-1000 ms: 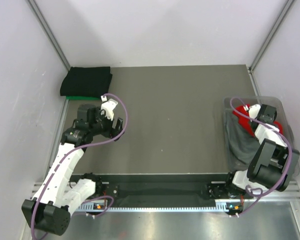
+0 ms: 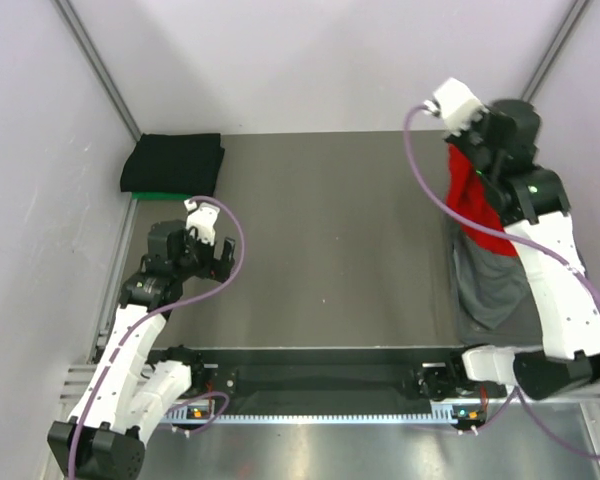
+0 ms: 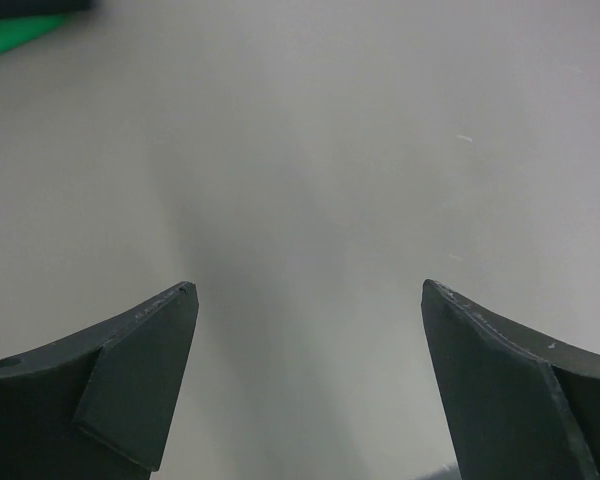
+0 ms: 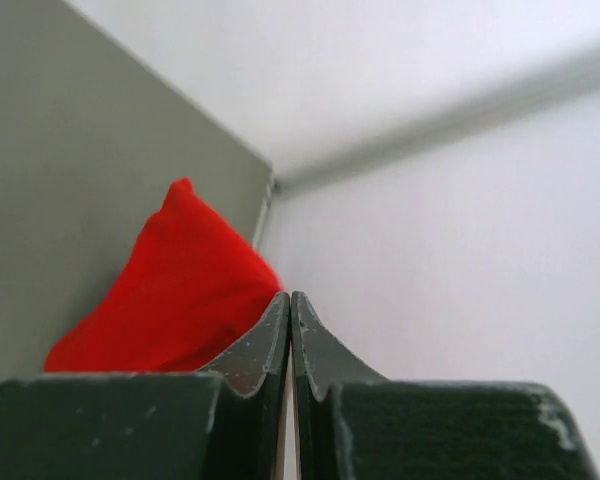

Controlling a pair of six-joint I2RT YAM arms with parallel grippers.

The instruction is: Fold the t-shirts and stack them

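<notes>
A folded black shirt [image 2: 172, 158] lies on a green one [image 2: 155, 196] at the back left; a sliver of both shows in the left wrist view. My left gripper [image 2: 218, 258] is open over bare table. My right gripper, raised high at the right in the top view, is shut; red cloth [image 2: 468, 195] [image 4: 180, 280] hangs up from the plastic bin beneath it, and whether it is pinched at the tips is unclear. A grey shirt [image 2: 490, 285] lies in the bin.
The middle of the grey table [image 2: 320, 230] is clear. White walls close in the back and both sides. The clear bin [image 2: 530, 325] sits at the right edge, partly hidden by my right arm.
My right arm has risen out of the bin toward the back, and red cloth now reaches higher. My left gripper has shifted slightly left.
</notes>
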